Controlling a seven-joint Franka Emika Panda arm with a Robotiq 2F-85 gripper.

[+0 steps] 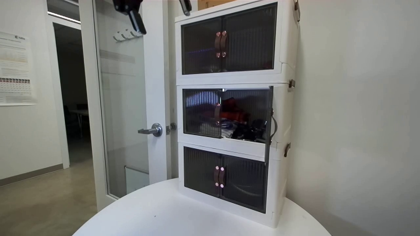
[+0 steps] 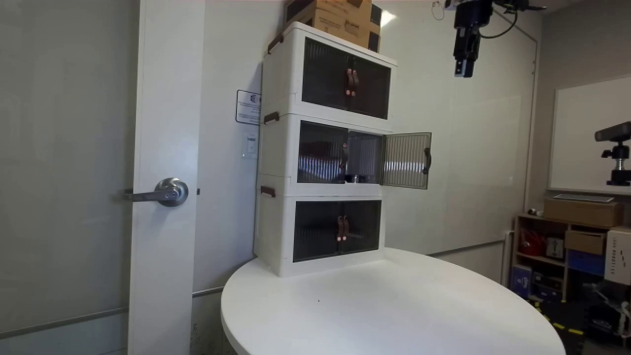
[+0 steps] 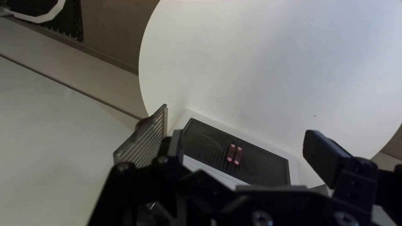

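A white cabinet of three stacked units stands on a round white table. Its middle unit has the right door swung outward, while the left door is closed. Dark, red and striped cloth-like contents show through the opening. High in exterior view 1, my gripper is partly cut off by the top edge, its fingers spread wide. The wrist view looks down past the fingers, with the lower unit's doors and the open door visible beyond. Nothing shows held between the fingers.
A cardboard box sits on top of the cabinet. The round table is bare in front of it. To the left is a door with a lever handle; a wall runs close along the cabinet's right side.
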